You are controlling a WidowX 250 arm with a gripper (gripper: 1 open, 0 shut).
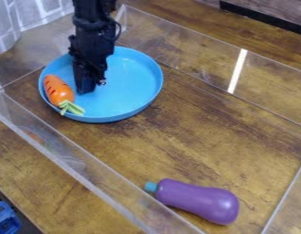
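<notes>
A blue plate (128, 96) sits at the back left of the wooden table. A toy carrot (59, 93) with a pale green top lies on its left side. My black gripper (89, 75) reaches down from the top into the plate, just right of the carrot; its fingertips are dark and hard to make out, with nothing visible between them. A purple toy eggplant (201, 201) with a teal stem lies at the front right.
Clear plastic walls border the table at left and right. A blue object (1, 219) is at the lower left edge. The middle of the table (177, 137) is bare.
</notes>
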